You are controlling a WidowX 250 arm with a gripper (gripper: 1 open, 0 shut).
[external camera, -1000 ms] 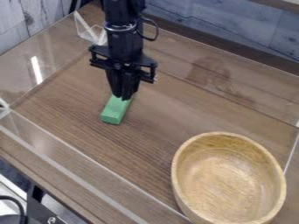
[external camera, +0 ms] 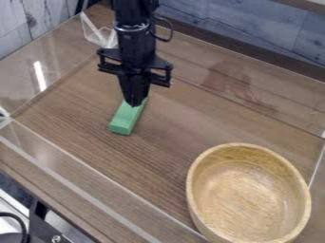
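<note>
The black robot arm's gripper hangs over a green rectangular block lying on the wooden surface, its tip at the block's upper end. Whether the fingers are open or shut, or touch the block, cannot be made out.
A large tan round bowl sits at the lower right. The middle and upper right of the wooden table are clear. Grey walls and edges border the surface at the back and left, and black cables lie at the lower left corner.
</note>
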